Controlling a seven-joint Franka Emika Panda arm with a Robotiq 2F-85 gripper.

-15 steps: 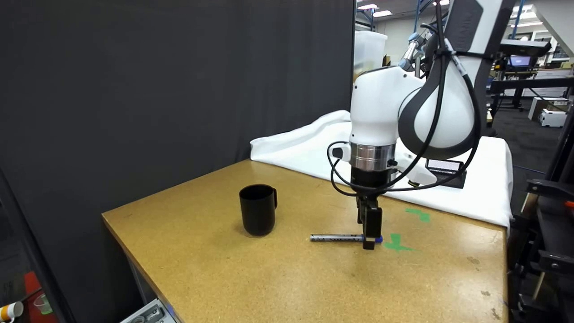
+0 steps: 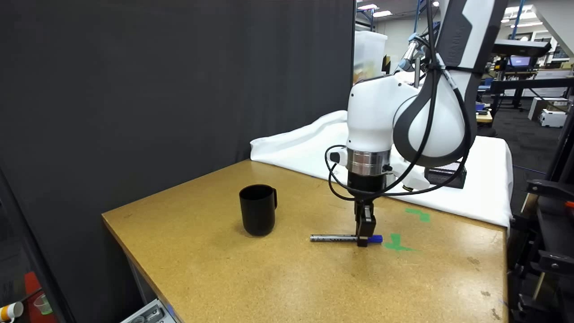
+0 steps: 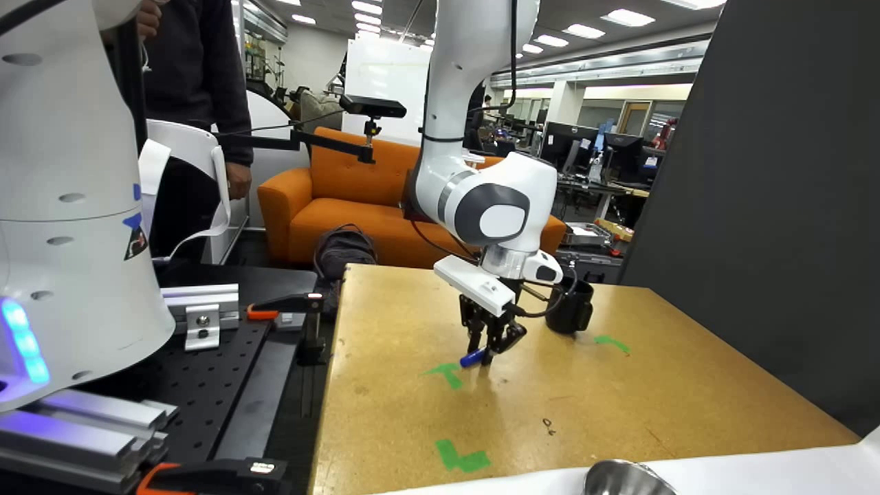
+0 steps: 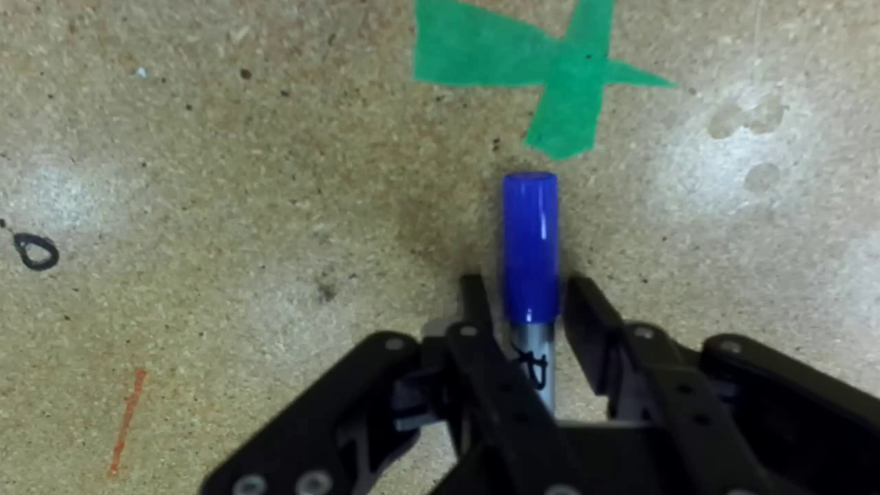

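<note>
A marker with a silver barrel (image 2: 331, 237) and a blue cap (image 4: 530, 247) lies flat on the wooden table. My gripper (image 2: 363, 242) points straight down over it, low at the table, near where cap and barrel meet. In the wrist view, one black finger (image 4: 478, 309) stands on the left of the marker and the other (image 4: 587, 309) on its right. Narrow gaps show between the marker and both fingertips, so the fingers are partly open around it. A black mug (image 2: 258, 211) stands upright farther left in exterior view 1.
Green tape (image 4: 569, 91) is stuck to the table just beyond the cap's end. White cloth (image 2: 301, 142) runs along one table edge, and a dark curtain (image 2: 177, 91) stands behind. Around the marker the tabletop (image 2: 226, 269) is clear.
Over the last second, my gripper has shifted slightly left in exterior view 1, from over the blue cap toward the barrel. Marker and mug lie where they were.
</note>
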